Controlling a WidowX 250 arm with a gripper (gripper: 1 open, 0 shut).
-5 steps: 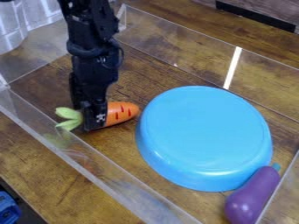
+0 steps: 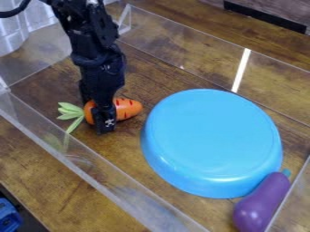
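My black gripper (image 2: 101, 111) reaches down from the top left onto an orange toy carrot (image 2: 126, 108) with pale green leaves (image 2: 68, 112), lying on the wooden floor at the left of the blue upturned bowl or lid. The fingertips are at the carrot, around its body; whether they are closed on it is hard to tell, as the dark fingers blend together.
A large blue upturned bowl or lid (image 2: 211, 140) fills the middle right. A purple toy eggplant (image 2: 259, 205) lies at the lower right. Clear walls edge the workspace at left and bottom. Bare wood is free at the upper right.
My gripper has shifted slightly to the right; the carrot sits a little differently, slightly farther back, with less of it hidden by the fingers.
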